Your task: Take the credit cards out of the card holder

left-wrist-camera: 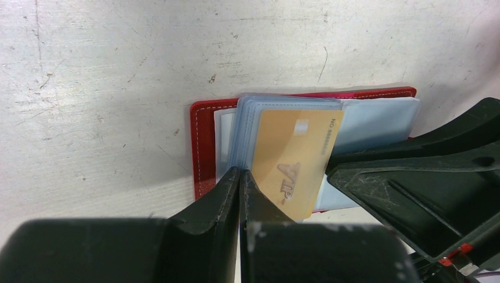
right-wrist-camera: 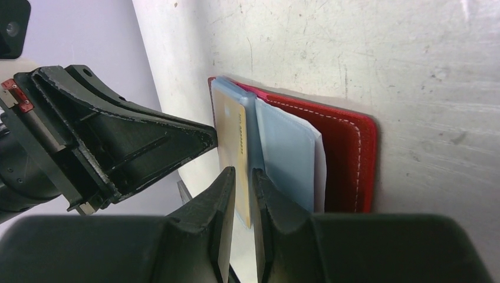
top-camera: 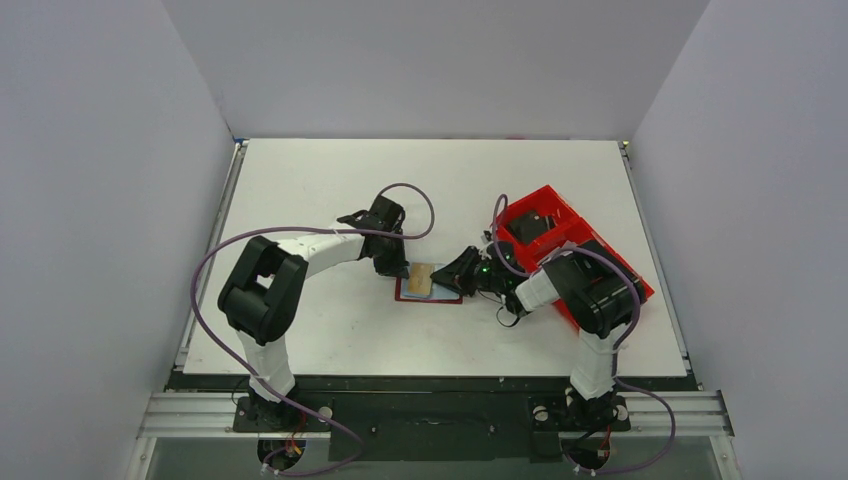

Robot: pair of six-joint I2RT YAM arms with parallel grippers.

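Note:
The card holder [top-camera: 428, 300] lies opened on the table, with a red stitched cover and clear plastic sleeves [left-wrist-camera: 243, 132]. A gold card [left-wrist-camera: 292, 156] shows in the top sleeve. My left gripper is shut at the left edge of the sleeves; whether a thin leaf is pinched there cannot be told. From the other side comes my right gripper, open by a narrow gap, its tips close to the gold card's edge. Past that gap the card's edge runs beside a pale bluish sleeve [right-wrist-camera: 289, 150], and no firm hold on the card shows.
A red divided box [top-camera: 570, 225] with dark contents stands on the right, partly under the right arm. Bare table [top-camera: 320, 180] lies behind and in front of the holder. A purple cable loops along each arm.

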